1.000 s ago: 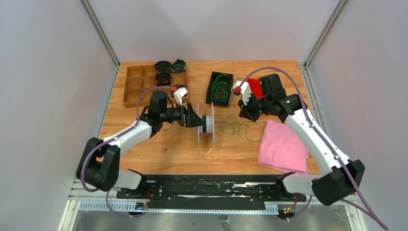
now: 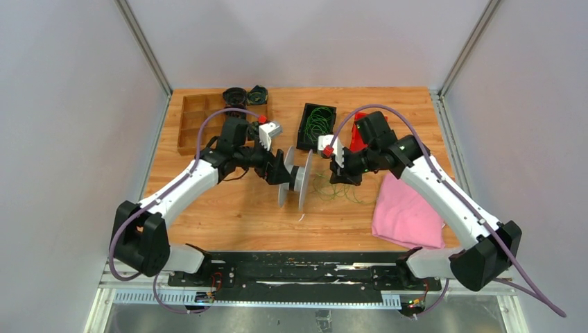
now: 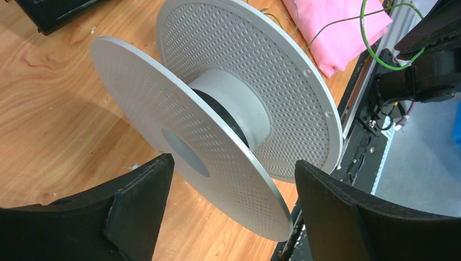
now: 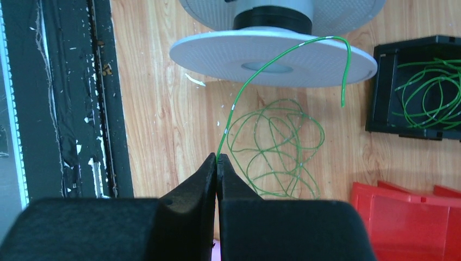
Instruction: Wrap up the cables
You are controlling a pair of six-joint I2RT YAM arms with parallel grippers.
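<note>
A pale grey spool with two round flanges [image 3: 244, 65] stands mid-table, with a black band [image 4: 272, 19] beside its white hub [image 3: 234, 100]. My left gripper is part open around the near flange's lower part; whether the fingers touch it cannot be told. On the spool's right, my right gripper is shut on a thin green cable [image 4: 239, 95], whose free end curves over toward the spool's flange. The rest of the cable lies in loose loops [image 4: 321, 130] on the table under the right gripper.
Behind the spool stands a black bin [image 2: 303, 135] holding more green cable. A red bin [image 4: 407, 217] is behind the right arm, and a pink cloth [image 2: 409, 215] lies front right. At the back left sits a wooden tray [image 2: 189, 128] with several dark coils. The front left is clear.
The spool has tilted a little, its flanges now slanting in the top view. My right gripper has moved left toward it, and the left wrist has shifted slightly right.
</note>
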